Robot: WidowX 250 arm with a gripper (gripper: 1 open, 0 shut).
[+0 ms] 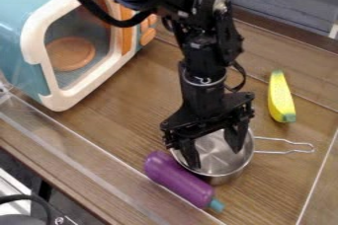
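My black gripper [211,142] is open, lowered over a small steel pot [227,170] with a wire handle pointing right; its fingers reach into or just over the pot, partly hiding it. A purple toy eggplant [179,180] lies against the pot's lower left. A yellow toy banana [280,96] lies to the upper right of the pot.
A toy microwave [30,41] with a white door frame and an orange disc inside stands at the upper left. The wooden surface [119,120] is bare between it and the pot. A clear rail runs along the lower left edge.
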